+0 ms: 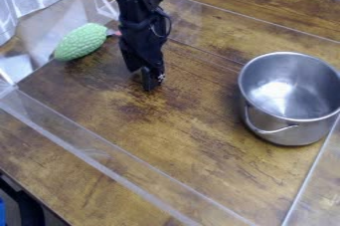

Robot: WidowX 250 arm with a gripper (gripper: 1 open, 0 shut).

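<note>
My black gripper reaches down from the top centre to just above or at the wooden tabletop, left of the middle. Its fingertips are dark and small, so whether they are open or shut, or hold anything, I cannot tell. A green textured toy, like a corn cob, lies to the left of the gripper, near the clear side wall. A large steel pot stands on the right.
Clear plastic walls edge the wooden surface on several sides. The middle and front of the surface are bare. A dark cable loops at the top left.
</note>
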